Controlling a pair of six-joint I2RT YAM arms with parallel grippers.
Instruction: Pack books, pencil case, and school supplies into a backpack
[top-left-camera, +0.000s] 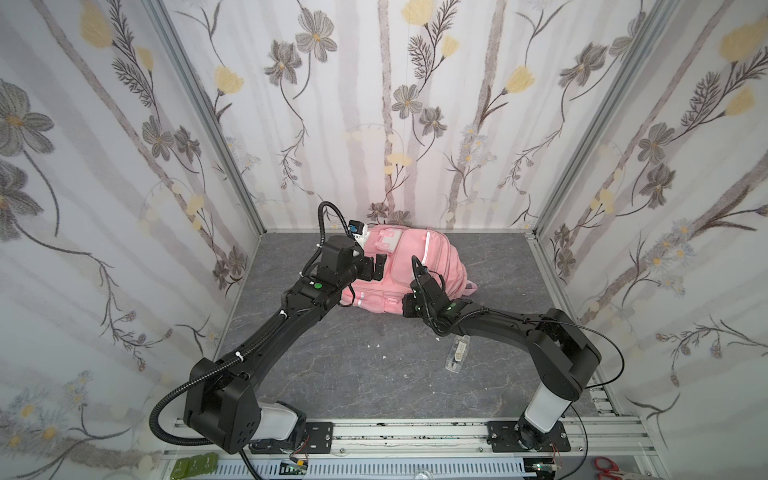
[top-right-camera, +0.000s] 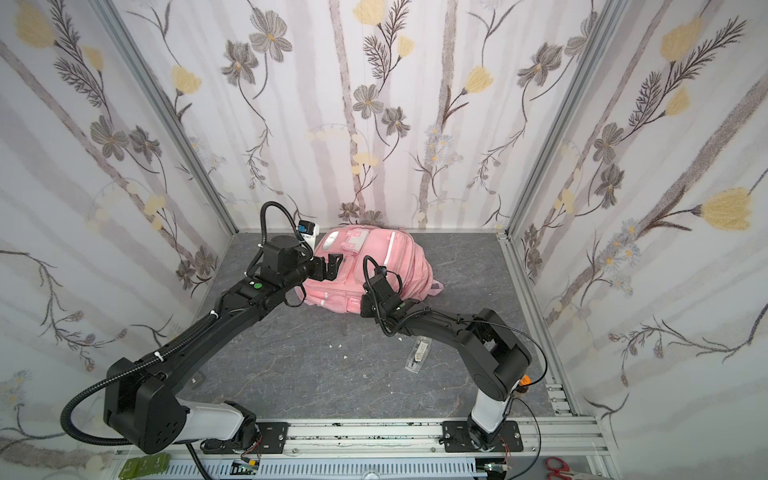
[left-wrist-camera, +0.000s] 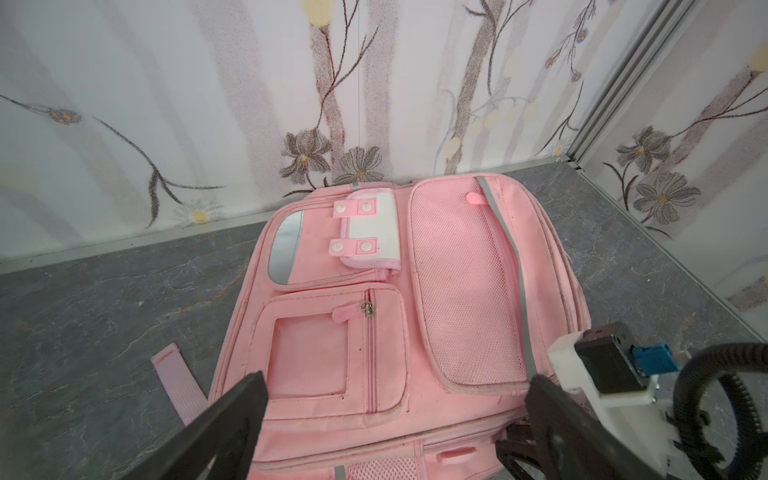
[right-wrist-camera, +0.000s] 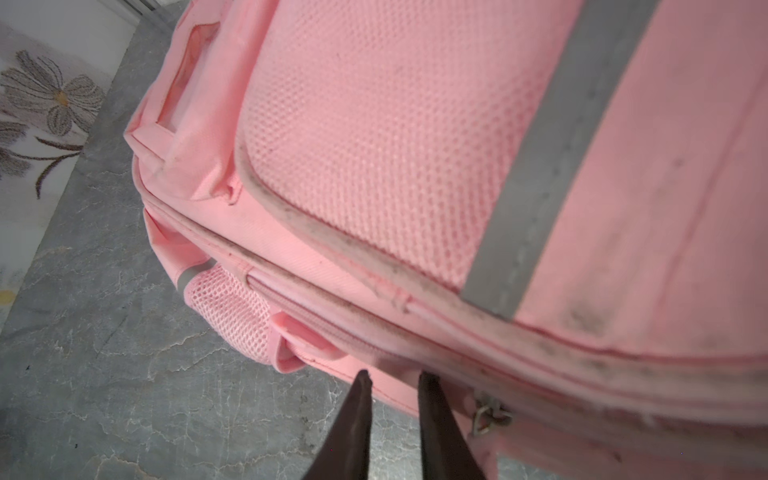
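The pink backpack (top-left-camera: 416, 256) lies flat near the back wall, front pockets facing up. Above its left part hangs my left gripper, open, nothing between its wide-apart fingers. At the bag's near edge, low to the floor, is my right gripper. Its fingers stand part open, with a narrow empty gap. A metal zipper pull (right-wrist-camera: 488, 416) hangs under the bag's edge just right of these fingers, not between them. On the floor by the right arm lies a clear packet (top-right-camera: 417, 354). No books or pencil case show.
An orange-capped bottle (top-right-camera: 524, 382) stands partly hidden by the right arm's base. Outside the front rail are red scissors (top-left-camera: 608, 466) and a green item (top-left-camera: 194, 465). Small white scraps dot the floor. Open floor lies in front of the bag.
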